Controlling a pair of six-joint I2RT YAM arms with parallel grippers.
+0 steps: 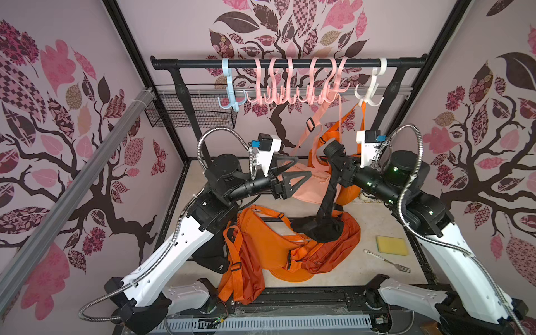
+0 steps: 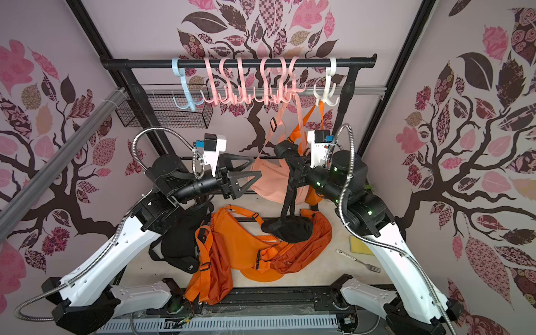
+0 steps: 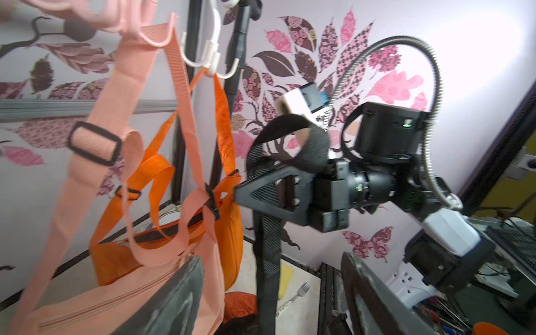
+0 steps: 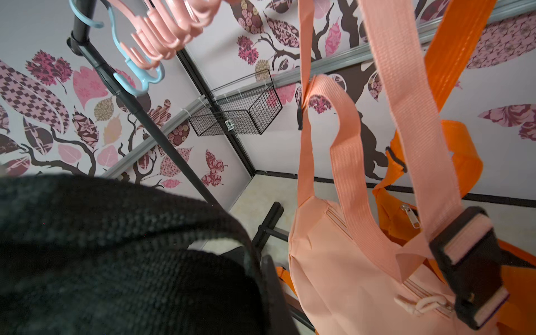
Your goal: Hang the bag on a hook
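A black bag [image 1: 319, 227] rests low over the orange bags, its dark strap [image 3: 268, 262] rising to my right gripper [image 1: 342, 163], which is shut on that strap at a loop. My left gripper [image 1: 294, 175] stands open just left of the strap, empty. Plastic hooks hang on the rail [image 1: 212, 64]: blue [image 1: 230, 92], several pink [image 1: 290, 89], white [image 1: 369, 89]. A pink bag [image 2: 268, 178] and an orange bag [image 3: 229, 245] hang from hooks behind the grippers.
Orange bags [image 1: 262, 245] lie on the floor, with a sponge [image 1: 392, 244] and fork [image 1: 390, 262] at right. A wire basket [image 1: 189, 109] hangs at back left.
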